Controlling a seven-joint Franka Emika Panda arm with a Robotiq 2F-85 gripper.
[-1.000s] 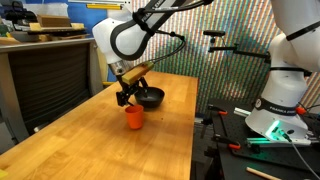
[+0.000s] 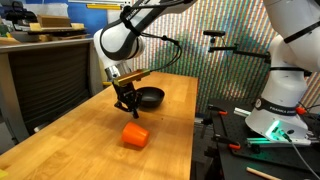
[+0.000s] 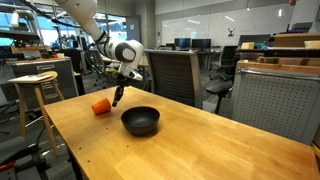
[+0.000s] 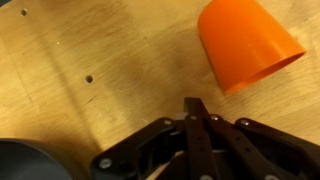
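An orange cup (image 2: 135, 135) lies tipped on its side on the wooden table, in front of my gripper in exterior view 1. In exterior view 2 the same cup (image 3: 101, 106) rests left of the black bowl (image 3: 140, 121). From the wrist view the cup (image 4: 243, 42) fills the upper right, its open rim toward the lower right. My gripper is shut with nothing between its fingers. It hovers low over the table, apart from the cup by a small gap. Part of the bowl (image 4: 35, 160) shows at the lower left.
Bare table (image 3: 220, 145) stretches away on the far side of the bowl. A wooden stool (image 3: 35, 82) stands beyond the table edge. My own arm's white base (image 2: 275, 120) is at the right in exterior view 1.
The cup stood upright about a second ago; now it is on its side and slightly nearer the camera. My gripper has come lower and the arm's pose has turned.
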